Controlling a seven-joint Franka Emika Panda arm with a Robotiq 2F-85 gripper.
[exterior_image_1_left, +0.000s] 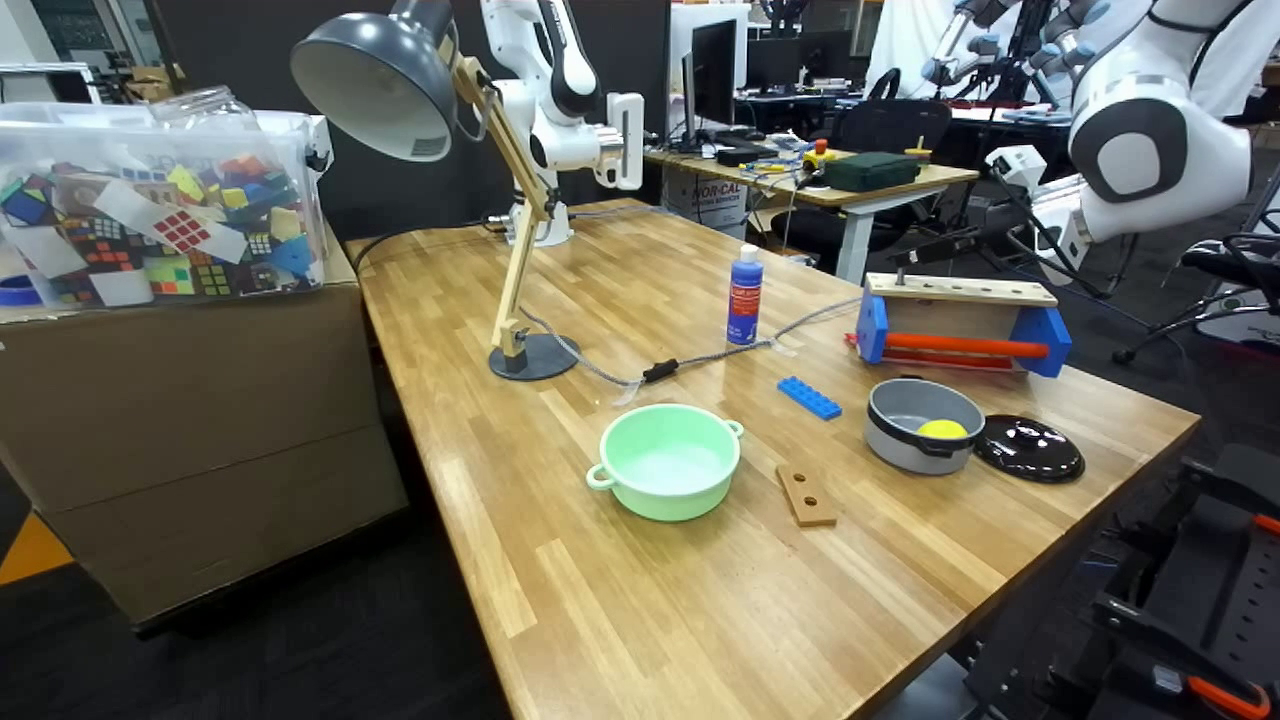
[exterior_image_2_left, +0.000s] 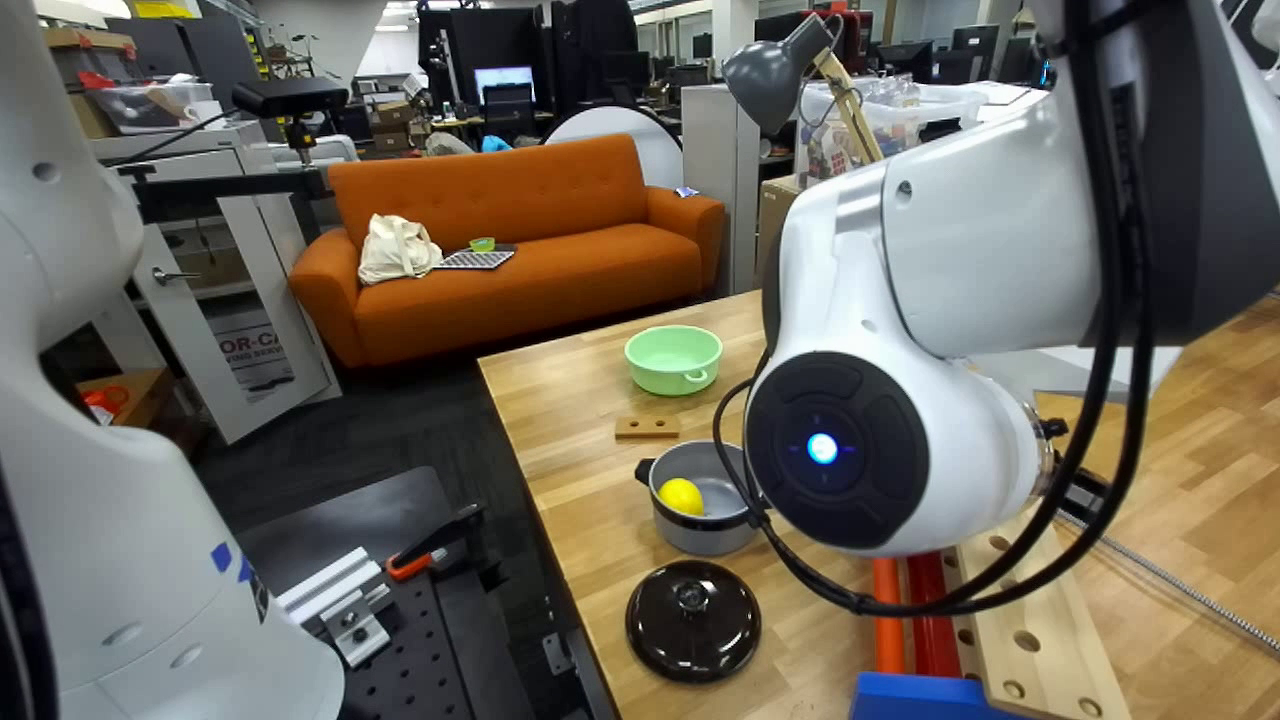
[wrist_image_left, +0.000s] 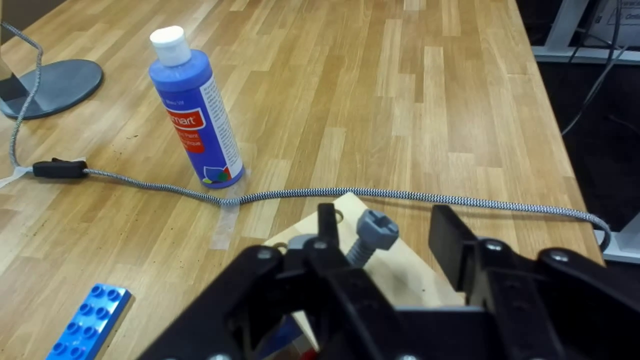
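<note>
A grey bolt (wrist_image_left: 376, 231) stands in a pale wooden strip (wrist_image_left: 399, 273) on top of the toy workbench. My gripper is open around it in the wrist view. The bolt appears between the two fingers, nearer the left one, and a gap shows on its right. In exterior view 1 the dark gripper reaches in from the right, close above the workbench (exterior_image_1_left: 969, 346) with blue ends and an orange bar. The arm hides the gripper in exterior view 2.
A blue paint bottle (wrist_image_left: 201, 120) and a lamp cable (wrist_image_left: 384, 193) lie beyond the workbench. Nearby are a blue brick (exterior_image_1_left: 809, 397), a grey pot (exterior_image_1_left: 894, 438) holding a yellow ball, a black lid (exterior_image_1_left: 1029, 448), a drilled wooden piece (exterior_image_1_left: 805, 496) and a green bowl (exterior_image_1_left: 669, 474).
</note>
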